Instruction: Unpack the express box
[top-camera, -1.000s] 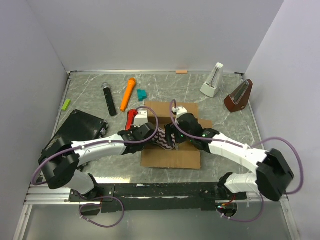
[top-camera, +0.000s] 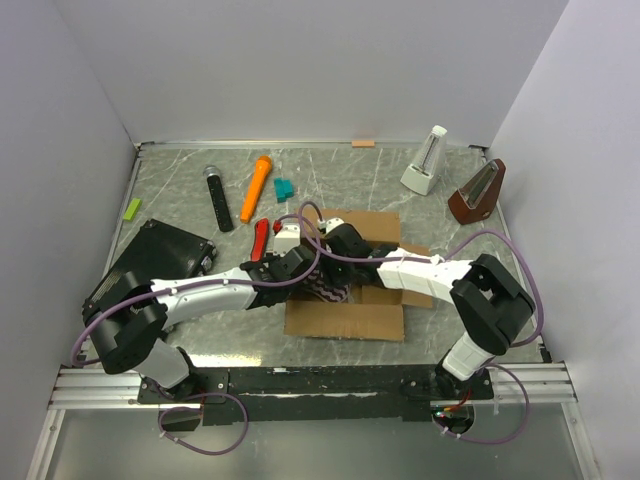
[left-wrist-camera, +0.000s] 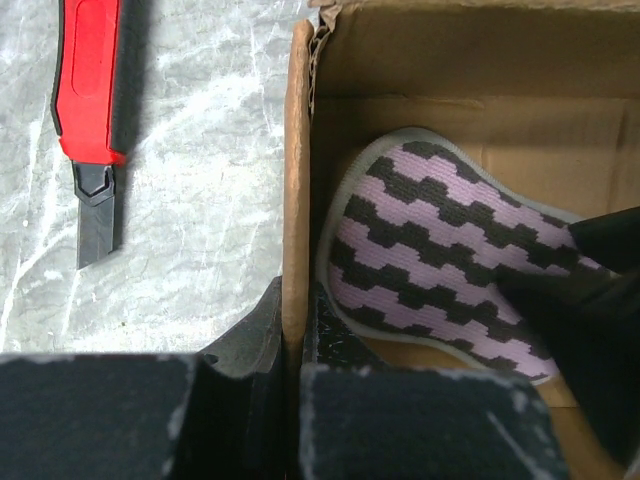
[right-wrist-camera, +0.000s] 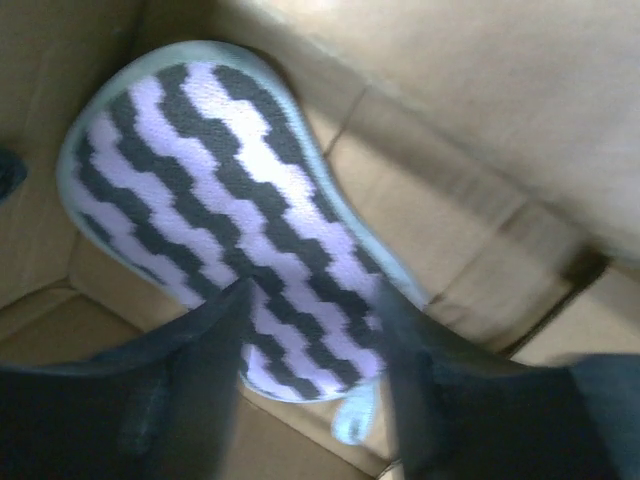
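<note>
The cardboard box (top-camera: 345, 320) stands open at mid-table, holding a pink-and-black zigzag pad with grey binding and, in the right wrist view, a small loop (right-wrist-camera: 355, 415). My left gripper is shut on the box's left wall (left-wrist-camera: 296, 150), seen edge-on. My right gripper is down inside the box over the pad, its blurred fingers apart, part open; whether it touches the pad I cannot tell. In the top view both arms hide much of the box's inside.
A red box cutter (left-wrist-camera: 90, 100) lies left of the box. Microphones (top-camera: 255, 190), a teal piece (top-camera: 283, 189), a black case (top-camera: 160, 250), a green block (top-camera: 132, 209) and two metronomes (top-camera: 425, 165) stand or lie around it. The back middle has some free table.
My right arm has moved leftward, further into the box over the pad. The left gripper has stayed at the box wall, with the box shifting slightly.
</note>
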